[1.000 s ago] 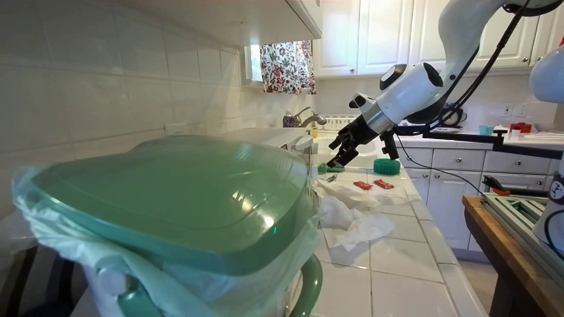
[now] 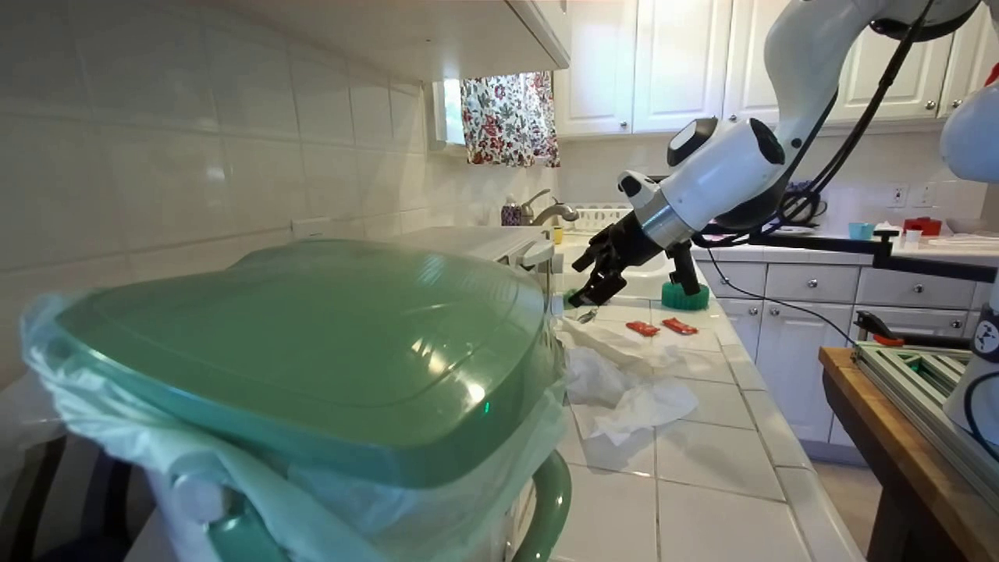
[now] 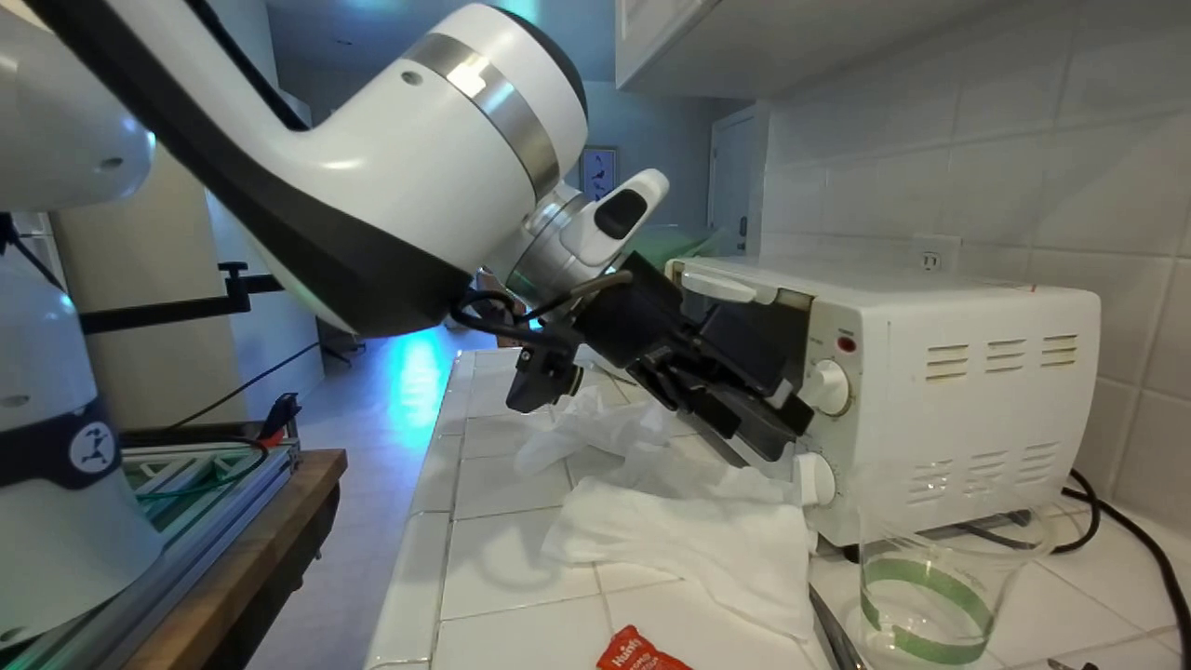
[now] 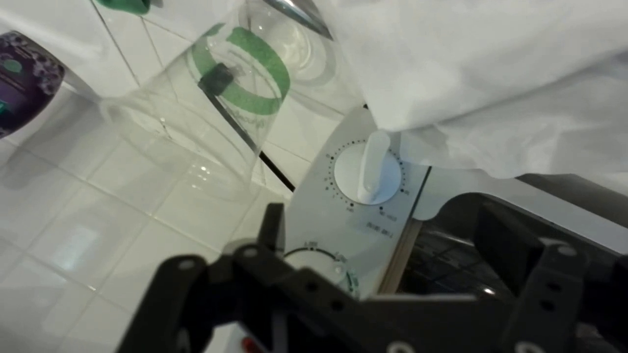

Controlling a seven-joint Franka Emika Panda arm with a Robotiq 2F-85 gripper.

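Observation:
My gripper hangs over the tiled counter beside a white toaster oven. In the wrist view its black fingers stand wide apart, and nothing is held between them. The oven's control panel lies below the gripper, with a timer knob in plain sight and a second knob partly covered by the gripper. From exterior view 2 the fingertips overlap the oven's front near its knobs; whether they touch cannot be told. Part of the dark oven front shows under the right finger.
Crumpled white paper towels lie before the oven. A clear glass with a green band stands beside it. Red packets and a green round item lie on the counter. A green-lidded bin fills the near end.
In exterior view 1 the arm has shifted a little left and slightly down, bringing my gripper nearer the oven side. The objects on the counter look unmoved.

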